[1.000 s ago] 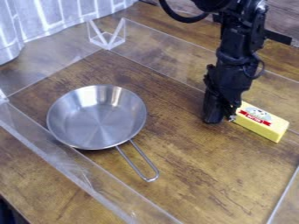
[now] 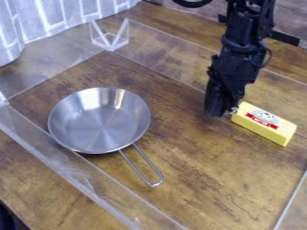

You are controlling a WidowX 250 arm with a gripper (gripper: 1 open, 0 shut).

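Note:
A black robot arm reaches down from the top right, its gripper (image 2: 223, 106) low over the wooden table, just left of a yellow box (image 2: 270, 129) with a red-and-white label. The gripper looks shut, though its dark fingertips are hard to make out; nothing shows held in it. A steel pan (image 2: 99, 117) with a long handle lies at the left.
Clear plastic walls (image 2: 36, 162) edge the workspace. A small white wire-like object (image 2: 108, 34) is at the back left. Bare wood (image 2: 216, 180) is free at the front and middle.
The gripper has risen slightly and shifted a little left from beside the yellow box. The box and pan look unmoved.

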